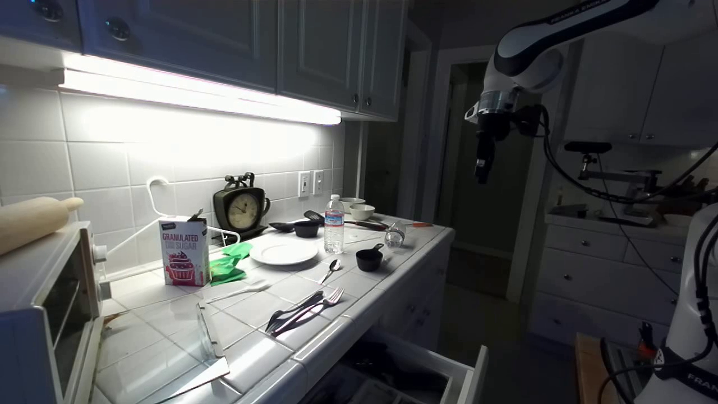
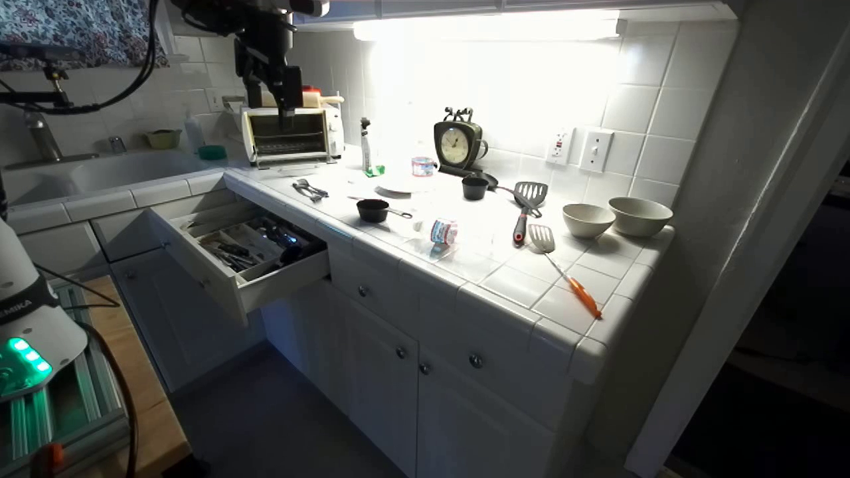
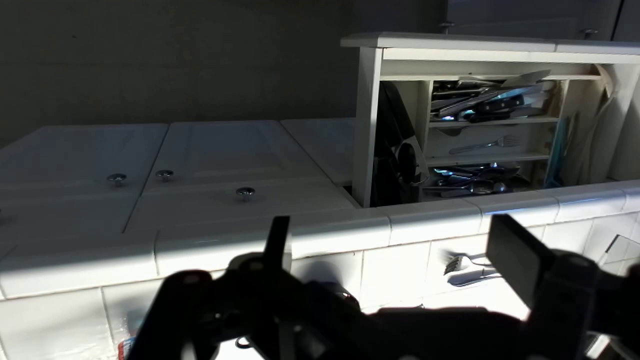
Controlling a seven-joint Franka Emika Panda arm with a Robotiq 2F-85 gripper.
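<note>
High above the floor, off the counter's front edge, hangs my gripper [image 1: 482, 169]. Its two fingers stand wide apart in the wrist view, so the gripper is open and nothing lies between them. Below it in that view runs the tiled counter edge [image 3: 432, 223], with the pulled-out drawer [image 3: 369, 120] beyond. A fork [image 3: 487, 144] and other cutlery lie in the drawer's compartments. On the counter, another fork [image 1: 327, 301] rests with other cutlery near the front edge. Parts of the counter are hidden behind the gripper body in the wrist view.
A water bottle [image 1: 334, 229], white plate [image 1: 283, 253], black measuring cup [image 1: 369, 259] and sugar box [image 1: 185, 252] occupy the counter. Two bowls [image 2: 588, 220] and an orange-handled spatula [image 2: 584, 296] are at one end, a toaster oven [image 2: 291, 135] at the other. The open drawer juts out from the cabinets.
</note>
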